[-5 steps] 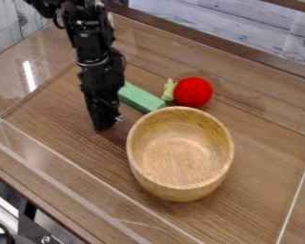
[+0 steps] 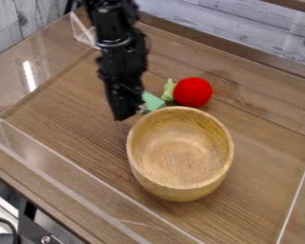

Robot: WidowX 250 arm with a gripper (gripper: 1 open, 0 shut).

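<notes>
My gripper (image 2: 122,112) hangs at the centre-left of the camera view, blurred, just left of a green block (image 2: 152,100) and partly in front of it. The fingers look shut, with nothing visible between them. A wooden bowl (image 2: 179,151) sits on the table to the lower right of the gripper. A red ball (image 2: 194,91) rests behind the bowl, beside a small pale yellow-green object (image 2: 171,90).
The wooden table (image 2: 60,143) is clear to the left and front left. A raised rim runs along the back, and the table's edges show at the sides.
The gripper has moved right, toward the green block and the bowl, and now covers more of the block. The bowl and red ball have not moved.
</notes>
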